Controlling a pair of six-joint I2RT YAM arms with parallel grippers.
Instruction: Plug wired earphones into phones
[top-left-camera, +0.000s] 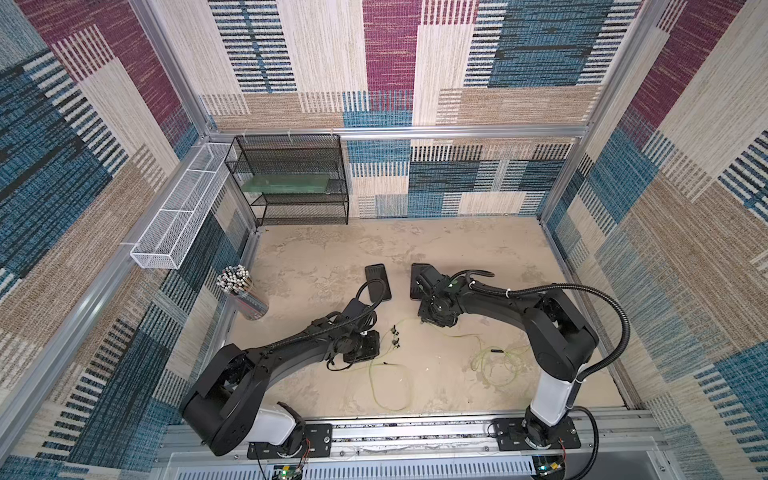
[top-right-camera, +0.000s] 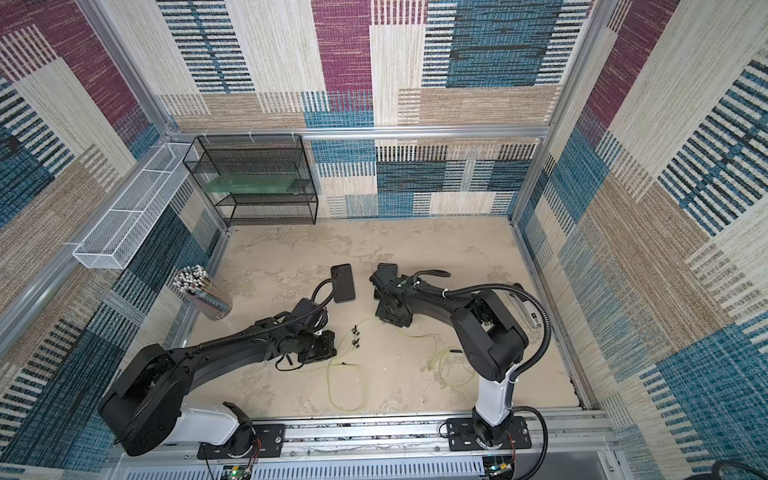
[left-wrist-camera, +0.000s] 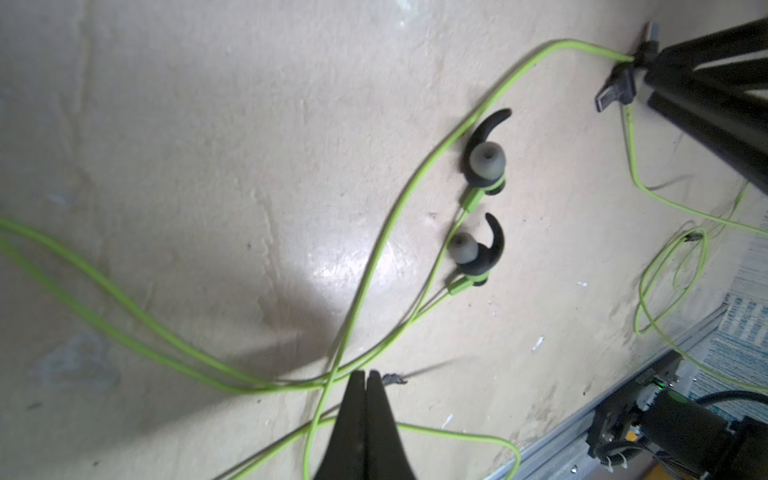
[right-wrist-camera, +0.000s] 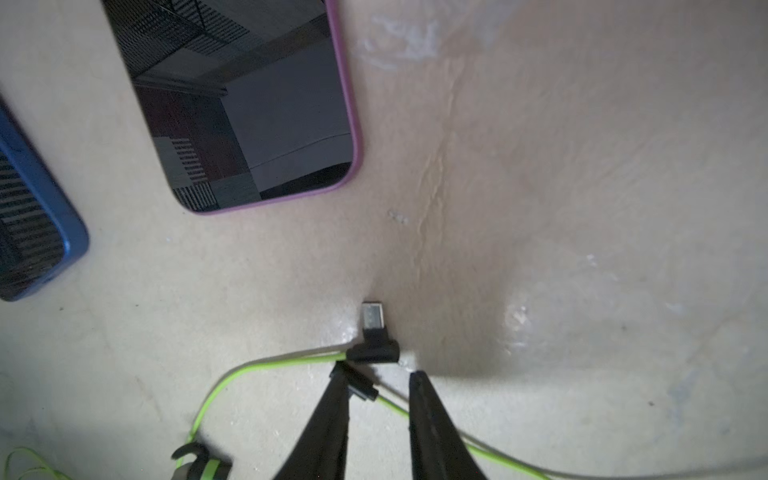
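Observation:
Two black L-shaped plugs on lime-green cords are at the tips of my right gripper. One plug (right-wrist-camera: 373, 344) has its metal end toward the pink-edged phone (right-wrist-camera: 256, 96); the other plug (right-wrist-camera: 356, 381) lies slantwise beside the left fingertip. A gap shows between the right fingers; whether they touch a plug cannot be made out. The blue-edged phone (right-wrist-camera: 44, 216) lies further left. My left gripper is shut, with nothing visible between its fingers, above the green cords. Two earbuds (left-wrist-camera: 485, 162) (left-wrist-camera: 472, 254) rest on the table ahead of it.
Another loop of green cord (top-left-camera: 497, 364) lies at the right front of the table. A cup of pencils stands on the left, and a black mesh rack (top-left-camera: 292, 180) at the back left. The back of the table is otherwise clear.

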